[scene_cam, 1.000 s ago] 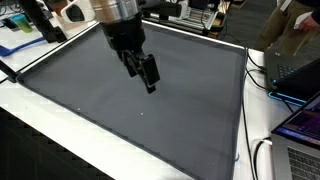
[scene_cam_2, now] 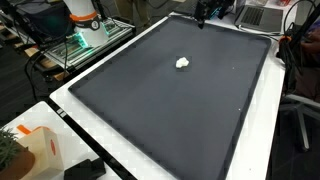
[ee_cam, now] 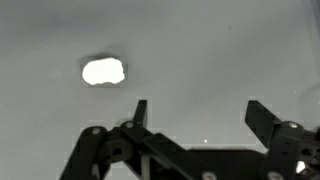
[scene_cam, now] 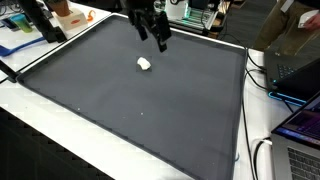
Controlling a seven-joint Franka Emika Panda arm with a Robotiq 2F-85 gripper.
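A small white lump (scene_cam: 144, 63) lies alone on the dark grey board; in exterior view 2 the same white lump (scene_cam_2: 182, 62) shows near the board's upper middle. Above the board's far part, my gripper (scene_cam: 152, 34) hangs clear of the lump, its fingers apart and empty. In the wrist view the white lump (ee_cam: 103, 71) is up and to the left of the gripper, outside the gap between the fingers. Only a little of the gripper (scene_cam_2: 208, 22) appears at the top edge of exterior view 2.
The grey board (scene_cam: 150, 110) is otherwise bare, with wide free room around the lump. A laptop (scene_cam: 290, 120) and a black cable border its right side in exterior view 1. A potted plant (scene_cam_2: 15, 158) stands at the lower left in exterior view 2.
My gripper has drawn back toward the far side of the board and up in exterior view 1. The white lump, hidden behind the arm before, is now visible.
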